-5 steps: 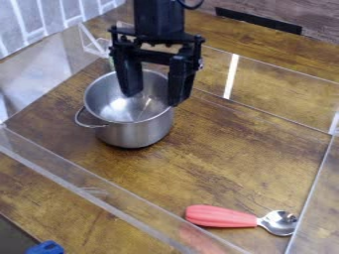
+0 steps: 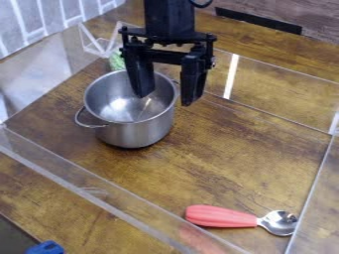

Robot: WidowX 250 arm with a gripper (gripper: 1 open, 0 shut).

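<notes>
My black gripper [image 2: 165,79] hangs in the upper middle of the camera view, open, its two fingers apart over the rear part of a steel pot [image 2: 129,125]. The pot stands on the wooden table [image 2: 212,169] with its handle toward the left. A spoon with a pink handle [image 2: 223,215] and a metal bowl end lies at the front right, well away from the gripper.
Clear plastic walls edge the table area at front and right. A small green item [image 2: 115,61] is partly hidden behind the pot. A blue object [image 2: 46,247] sits at the bottom left corner. The middle right of the table is bare.
My gripper has shifted slightly to the right over the last second. The pot and spoon have not visibly moved.
</notes>
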